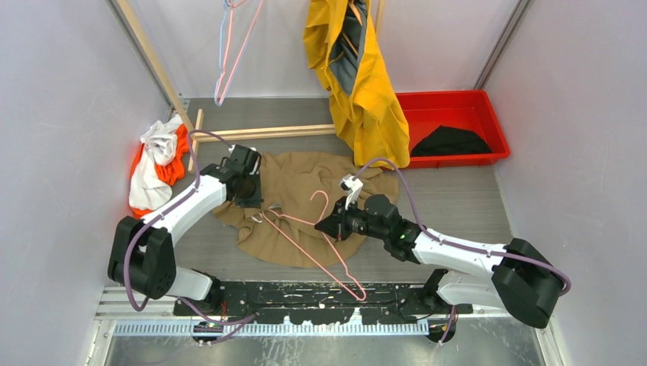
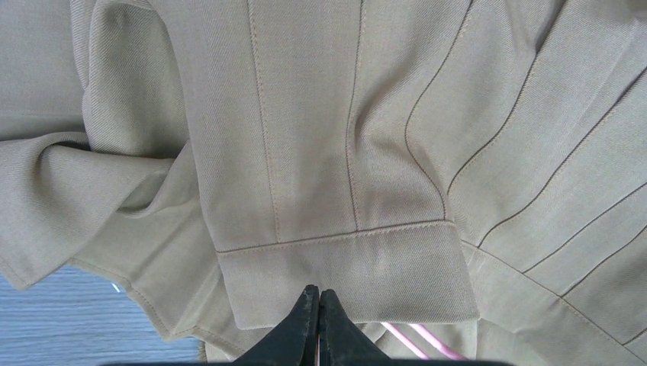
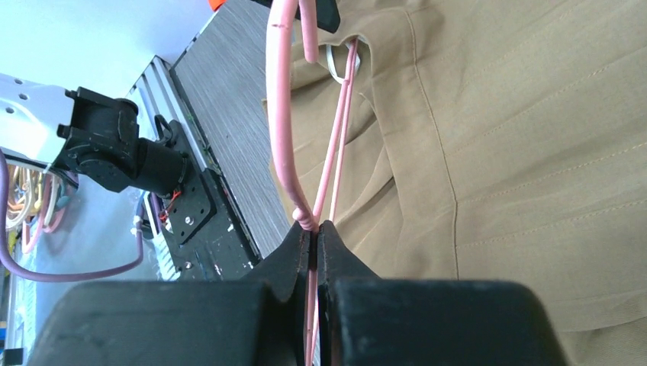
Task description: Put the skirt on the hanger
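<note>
The khaki skirt [image 1: 297, 175] lies spread on the grey floor. A pink hanger [image 1: 343, 274] rests across it, its left end at the waistband near a white loop [image 3: 333, 70]; in the right wrist view that end reaches under the fabric edge. My right gripper is shut on the pink hanger. My left gripper is over the skirt's waistband flap, its fingertips close together; whether anything is between them is unclear.
A yellow garment [image 1: 358, 114] hangs at the back beside a red bin [image 1: 458, 158] with dark cloth. White and orange cloth [image 1: 152, 175] lies at left. Spare hangers [image 1: 229, 61] hang on the wooden rack.
</note>
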